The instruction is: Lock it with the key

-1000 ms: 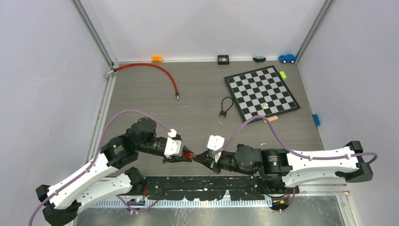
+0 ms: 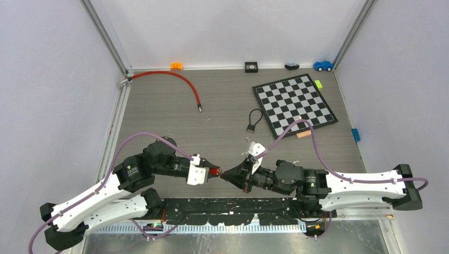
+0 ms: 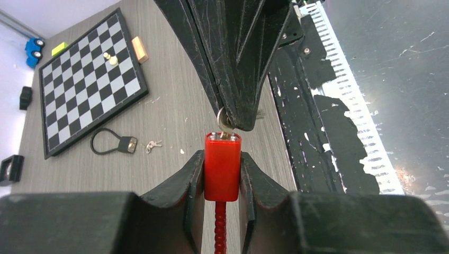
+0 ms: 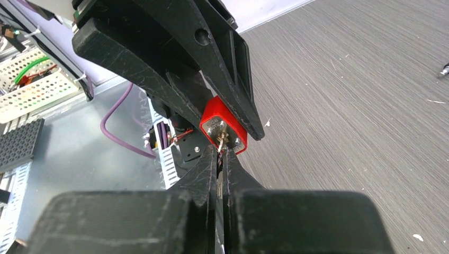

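A red padlock [image 3: 221, 169] is clamped in my left gripper [image 2: 214, 172], its keyhole end facing my right gripper [image 2: 224, 173], with a red shackle below it in the left wrist view. My right gripper is shut on a small key [image 3: 224, 120], whose blade meets the padlock's keyhole. In the right wrist view the key [image 4: 222, 140] points straight into the keyhole face of the padlock [image 4: 227, 116]. How deep it sits inside I cannot tell.
A chessboard [image 2: 294, 100], a dark cable lock [image 2: 251, 127], loose keys [image 3: 153, 145] and a red hose [image 2: 193, 90] lie behind the grippers. The table's middle [image 2: 212, 127] is mostly bare.
Over the last second both wrists have turned and my right arm has shifted slightly to the right in the top view. The padlock and key remain held together.
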